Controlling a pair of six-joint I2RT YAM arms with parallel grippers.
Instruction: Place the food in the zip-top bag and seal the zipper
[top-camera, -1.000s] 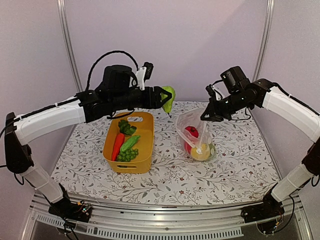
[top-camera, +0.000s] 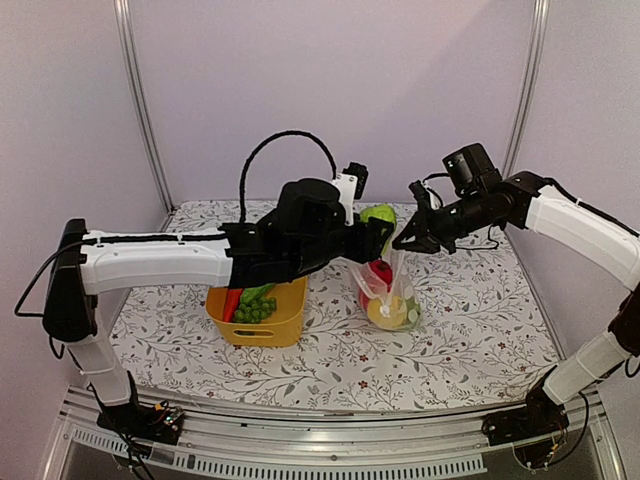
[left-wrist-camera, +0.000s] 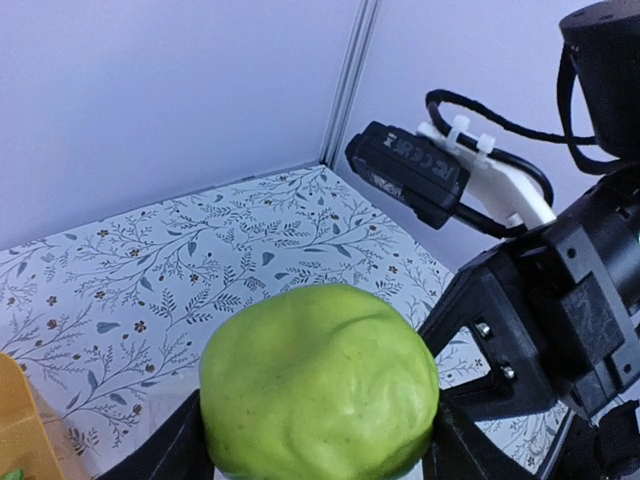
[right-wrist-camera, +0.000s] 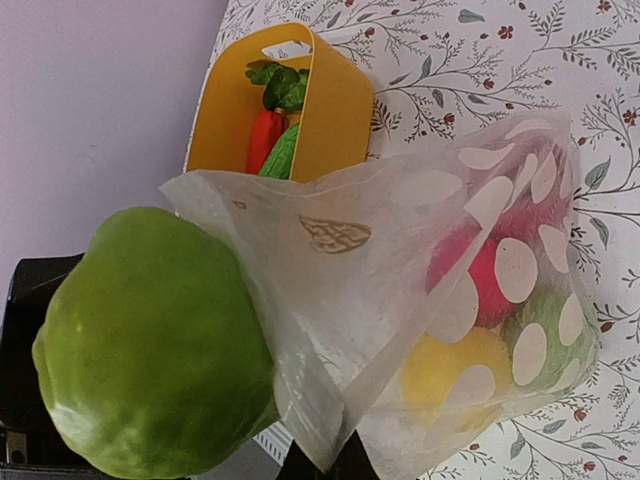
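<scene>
A large green pear (left-wrist-camera: 320, 385) is held between the fingers of my left gripper (top-camera: 378, 232). In the right wrist view the pear (right-wrist-camera: 155, 345) hangs beside the mouth of the translucent zip bag (right-wrist-camera: 300, 225). My right gripper is shut on the bag's rim. Through the spotted lower part of the bag show a red item (right-wrist-camera: 485, 280), a yellow item (right-wrist-camera: 455, 365) and something green (right-wrist-camera: 545, 335). From above, the bag (top-camera: 398, 275) stands on the table, its opening partly hidden by the left gripper and pear.
The yellow basket (top-camera: 290, 325) stands on the table left of the bag. It holds a carrot (top-camera: 231, 304), green grapes (top-camera: 253, 311) and another green vegetable, partly under my left arm. The table's front and right areas are clear.
My left gripper has carried the pear rightward and lower, from between basket and bag to the bag's mouth. My right gripper has shifted slightly, keeping the bag's rim.
</scene>
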